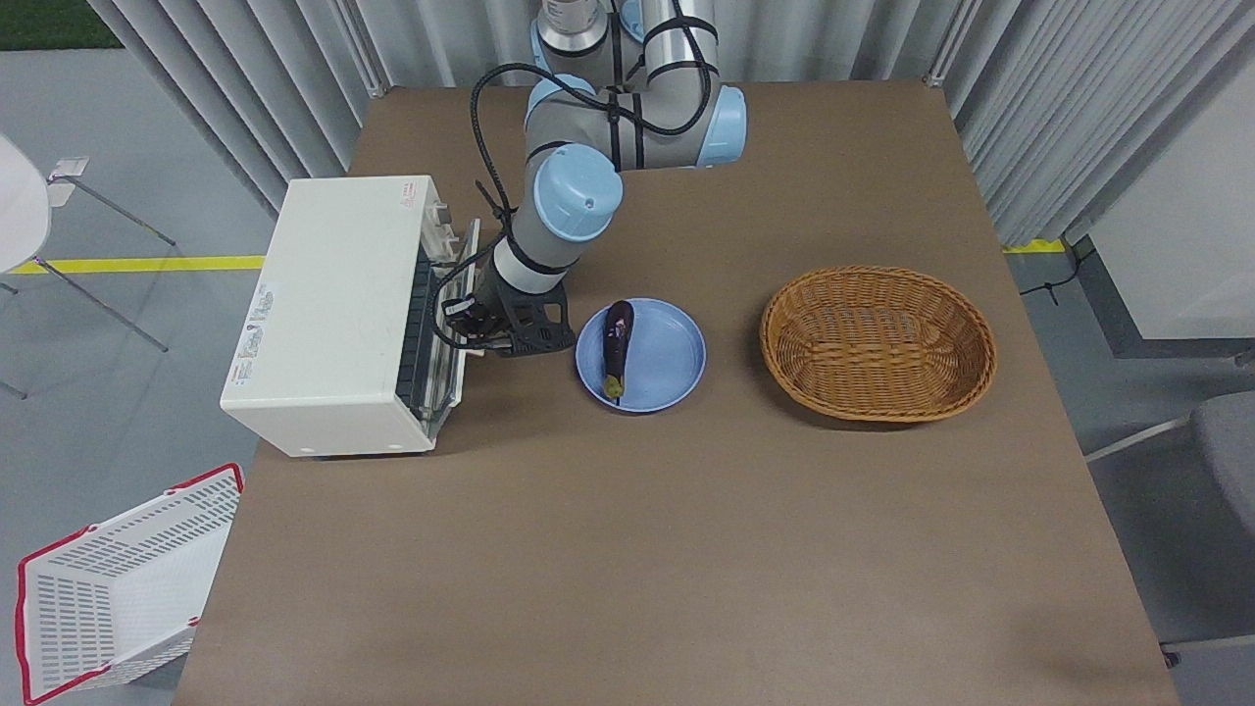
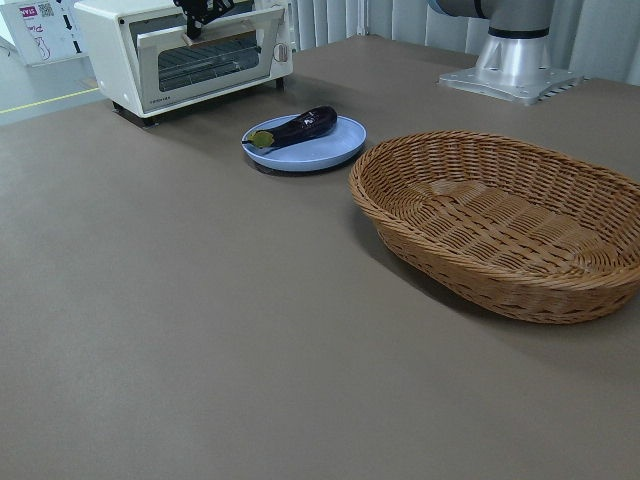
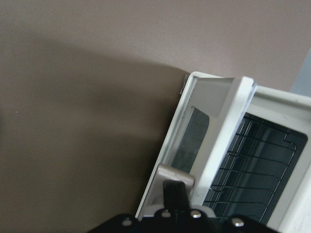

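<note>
A white toaster oven (image 1: pixel 318 318) stands at the table's left, its door (image 2: pixel 205 65) tilted part open with the dark rack (image 3: pixel 252 170) showing inside. My black gripper (image 2: pixel 198 22) is at the door's top bar; in the wrist view its dark body is at the bottom edge, over the handle, and I cannot tell whether it is open or shut. A dark eggplant (image 1: pixel 618 341) with a green stem lies on a blue plate (image 1: pixel 665 365) right of the oven.
A wicker basket (image 1: pixel 877 343) sits empty right of the plate. The table's front half (image 1: pixel 671 565) is clear. A white plastic basket (image 1: pixel 129 577) stands on the floor at lower left.
</note>
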